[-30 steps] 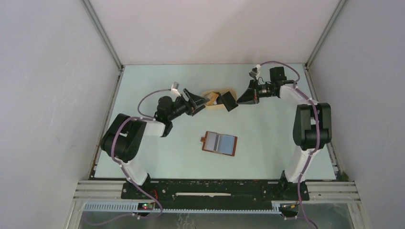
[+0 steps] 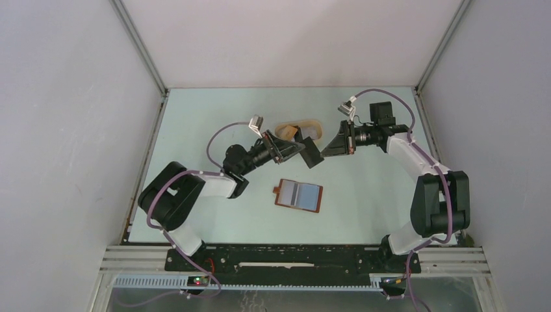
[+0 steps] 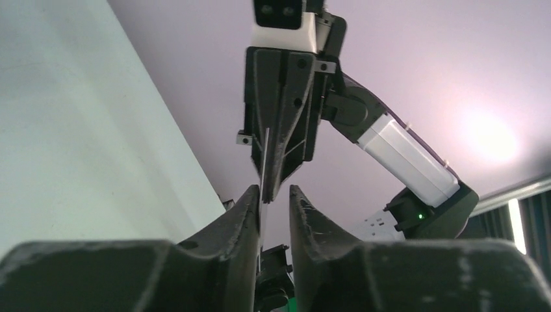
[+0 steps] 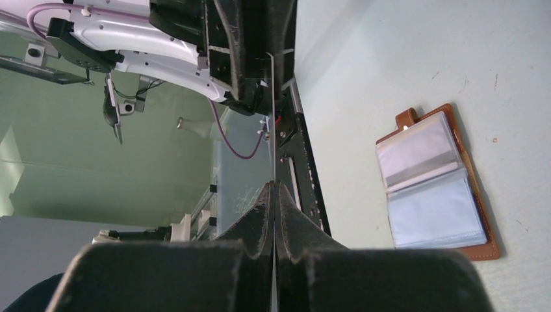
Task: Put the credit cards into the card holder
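A dark card (image 2: 310,152) hangs between my grippers above the table, seen edge-on in both wrist views. My right gripper (image 2: 324,153) is shut on it at one edge (image 4: 274,188). My left gripper (image 2: 294,147) is at the card's other end, its fingers around that edge; whether they touch it I cannot tell. The brown card holder (image 2: 298,194), with clear sleeves, lies open on the table below, also in the right wrist view (image 4: 435,185).
A beige tray (image 2: 311,125) with more cards, one orange, stands behind the grippers, partly hidden. The table's left, right and front areas around the holder are clear.
Both grippers have moved toward the front with the card held by my right one. My left gripper has moved rightward onto the card's other end.
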